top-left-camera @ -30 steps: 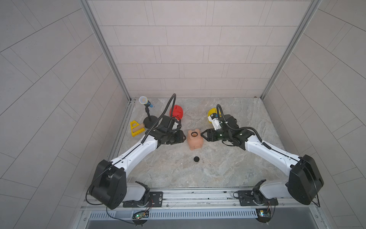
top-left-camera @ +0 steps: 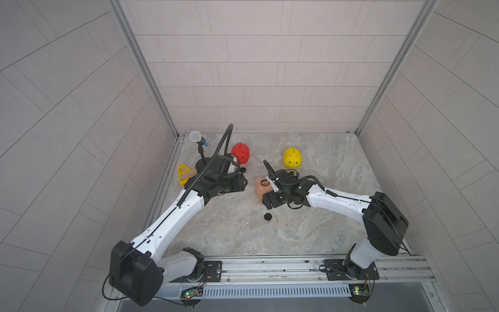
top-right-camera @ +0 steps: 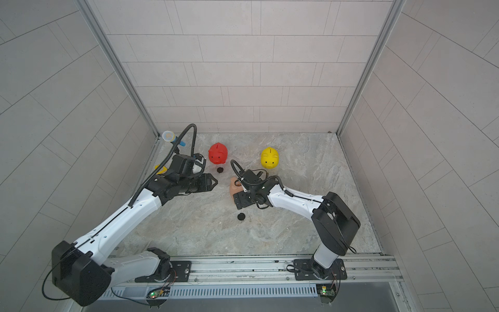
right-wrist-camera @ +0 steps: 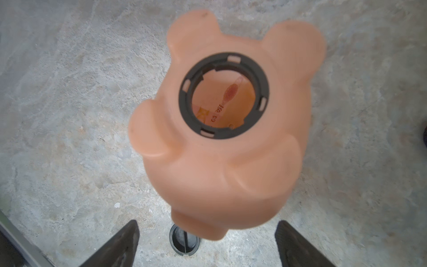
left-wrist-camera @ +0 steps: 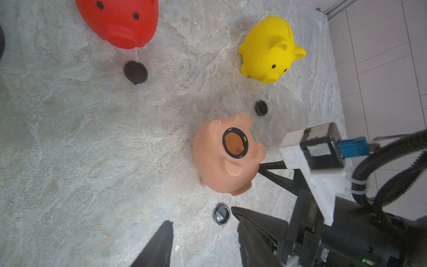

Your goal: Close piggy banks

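Note:
The peach piggy bank (right-wrist-camera: 222, 178) lies on its back, the black-rimmed hole in its belly uncovered. Just in front of it a black cap (left-wrist-camera: 222, 215) rests on the table. My right gripper hangs above this cap and the pig's front end, open, with nothing between its fingers. Left of the peach pig, my left gripper stands with its fingers apart and empty. Farther back are the red piggy bank (top-left-camera: 240, 153) and the yellow piggy bank (top-left-camera: 292, 157), both upright. One cap (left-wrist-camera: 135, 72) lies before the red pig, another (left-wrist-camera: 261, 107) before the yellow one.
At the back left stand a blue-and-white item on a black stand (top-left-camera: 195, 136) and a yellow-handled tool (top-left-camera: 183, 172). My two arms are close together around the peach pig. The table's front and right areas (top-left-camera: 337, 228) are clear.
My right gripper has come left and toward the front, from beside the peach pig to over its front end. The left gripper has drawn back to the left. The pigs have not moved.

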